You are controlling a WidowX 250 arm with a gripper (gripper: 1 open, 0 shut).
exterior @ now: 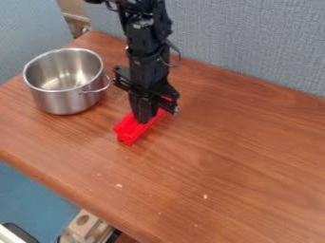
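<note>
A red object (128, 133), long and flat, lies on the wooden table just right of a steel pot (63, 84) with a wire handle. My black gripper (146, 116) is lowered over the red object and covers its middle and far part. The gripper looks narrow and shut; whether anything is between its fingers cannot be seen clearly.
The right half and front of the wooden table (241, 161) are clear. A grey padded wall (254, 43) runs along the back. At the lower left, beyond the table edge, are a blue surface and some small hardware.
</note>
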